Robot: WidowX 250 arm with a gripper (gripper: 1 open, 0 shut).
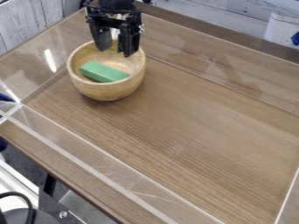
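Note:
A round light wooden bowl (pixel 124 87) sits at the upper left of the table, with a green block (pixel 103 73) lying inside it. My black gripper (pixel 114 42) hangs above the back of the bowl, its fingers pointing down and apart, open. Nothing shows clearly between them, though the dark shapes are small and partly blurred.
The wooden table (pixel 187 149) is clear across the middle, right and front. A blue object (pixel 295 39) is cut off at the upper right edge, and dark cables lie at the lower left corner.

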